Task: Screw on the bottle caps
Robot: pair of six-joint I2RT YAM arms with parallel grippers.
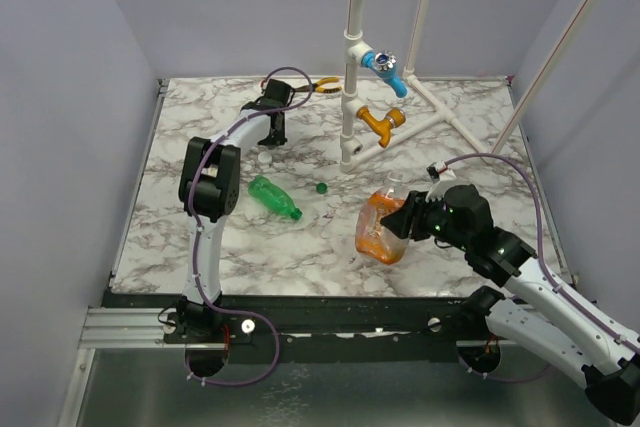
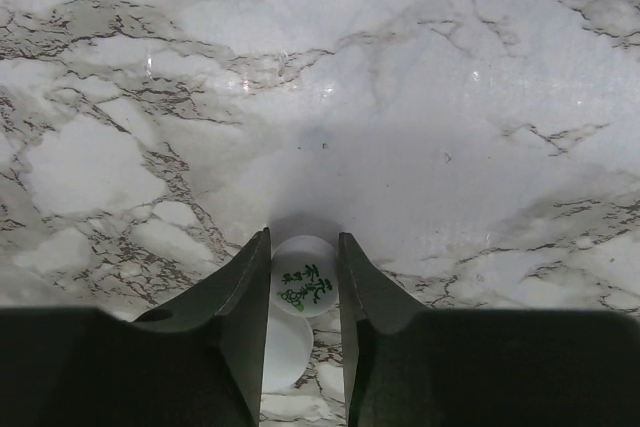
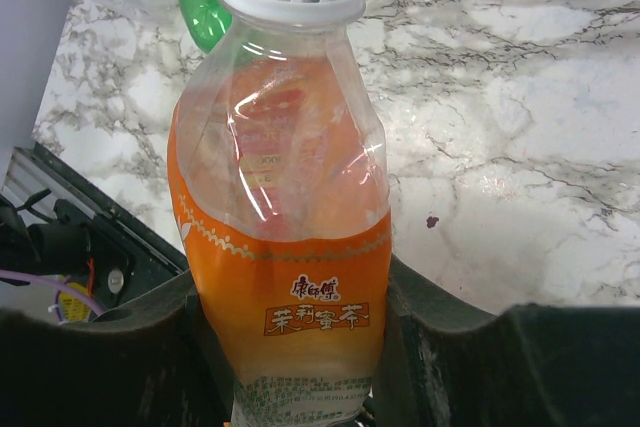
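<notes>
My left gripper is down at the table with its fingertips either side of a white cap marked in green; whether it grips it I cannot tell. A second white cap lies beside it, partly hidden by a finger. My right gripper is shut on an orange-labelled bottle, held upright, its open neck showing with a white ring. A green bottle lies on its side at centre-left, with a green cap to its right.
A white pipe frame with blue and orange taps stands at the back centre-right. Pliers lie behind my left gripper. The front-left of the marble table is clear.
</notes>
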